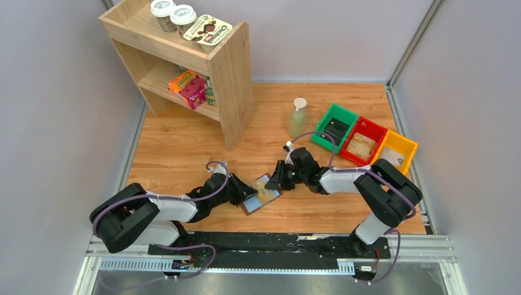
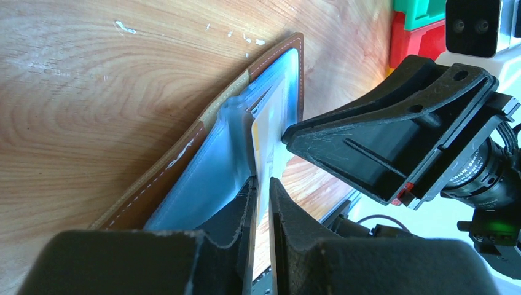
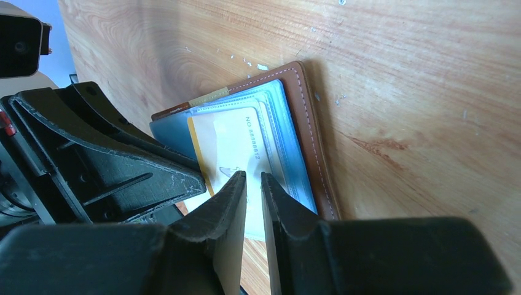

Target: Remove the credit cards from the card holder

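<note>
The card holder (image 1: 250, 204) lies open on the table, a brown cover with blue-tinted clear sleeves (image 3: 293, 150). A white card (image 3: 236, 144) with a yellow edge and printed number sits in it. At its left side my left gripper is shut, with the pale edge of a sleeve or card running toward the gap between its fingertips. From the other side my right gripper is closed down at the white card, which shows between its fingers. Whether sleeve is pinched along with the card is hard to see.
Green (image 1: 346, 113), red (image 1: 373, 128) and yellow (image 1: 409, 149) bins stand at the right, beyond a bottle (image 1: 297, 120). A wooden shelf (image 1: 235, 80) rises at the back left. Wood is clear around the holder's front and back.
</note>
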